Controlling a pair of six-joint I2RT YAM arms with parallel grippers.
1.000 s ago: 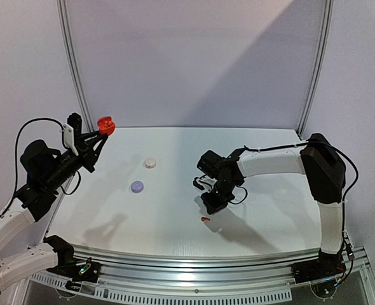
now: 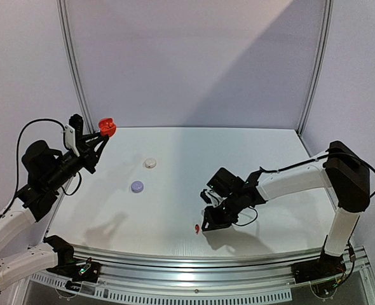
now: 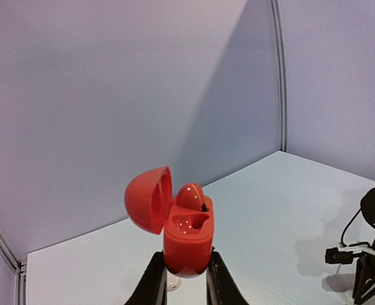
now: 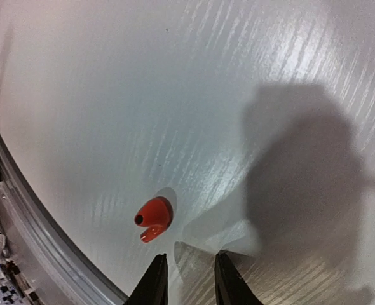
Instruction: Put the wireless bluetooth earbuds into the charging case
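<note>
High at the left of the top view, my left gripper [image 2: 103,135] is shut on the red charging case [image 2: 107,126]. In the left wrist view the case [image 3: 189,244] has its lid [image 3: 150,200] raised. A rounded red earbud [image 3: 191,196] shows in one side of it, and the nearer hollow [image 3: 191,222] looks empty. Another red earbud [image 4: 154,217] lies on the table. My right gripper is low over the table beside that earbud, fingers part open with nothing between them. From above, the loose earbud [image 2: 197,228] shows just left of the right fingertips.
A white round disc [image 2: 150,163] and a lilac one [image 2: 137,187] rest on the table's left half. The table's metal front edge [image 2: 194,257] runs close in front of the loose earbud. Much of the table's back is clear.
The right arm has moved closer to the table's front edge. The earbud now lies a little farther left and nearer the front edge, turned differently. The left arm holds still.
</note>
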